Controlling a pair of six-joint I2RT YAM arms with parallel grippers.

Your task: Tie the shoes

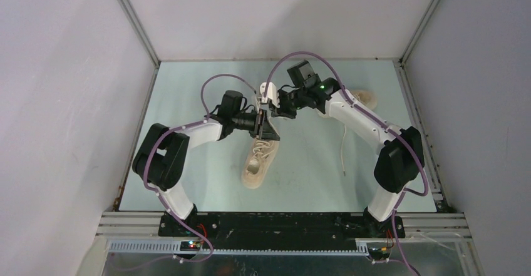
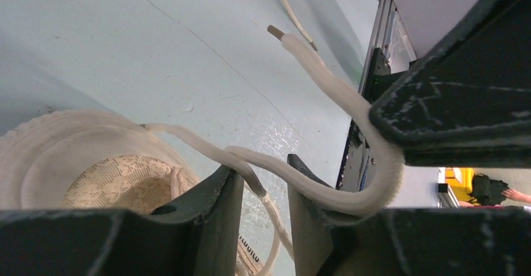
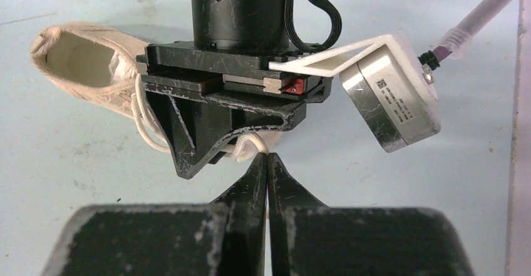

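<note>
A beige shoe (image 1: 254, 166) lies on the table, its toe end under my left arm in the top view. The left gripper stands open at this shoe, its fingers apart, with lace strands (image 2: 250, 177) crossing at and running down through the gap. One strand curves right to the tip of my right gripper, whose fingers are shut on the lace (image 3: 249, 139). That strand's loose end (image 2: 275, 32) sticks out past the right fingertips (image 2: 463, 110). Part of the lacing is hidden by the left gripper.
A second beige shoe (image 1: 364, 99) lies at the back right, partly behind my right arm. A lace (image 1: 343, 151) trails from it toward the front. Both grippers are close together over the first shoe. The table's front left is clear.
</note>
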